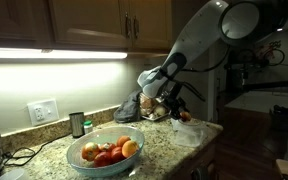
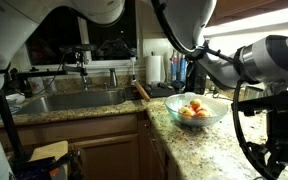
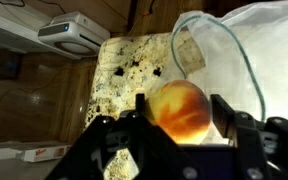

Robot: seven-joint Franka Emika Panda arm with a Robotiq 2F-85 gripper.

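Note:
In the wrist view a round orange-red fruit (image 3: 180, 111) sits between the dark fingers of my gripper, which is shut on it. A whitish translucent bag (image 3: 242, 60) with a greenish rim lies right behind and beside the fruit. In exterior view 1 that bag (image 1: 190, 133) stands at the counter's right end, with my gripper (image 1: 186, 117) just over it. There the fruit is small and mostly hidden by the gripper. A wide bowl (image 1: 85, 143) holding several red and orange fruits stands on the counter's left part.
The speckled counter (image 1: 159, 141) is clear between bowl and bag. A dark jar (image 1: 77, 124) stands behind the bowl, and a grey bag (image 1: 131, 108) rests against the back wall. Upper cabinets (image 1: 94, 22) hang above.

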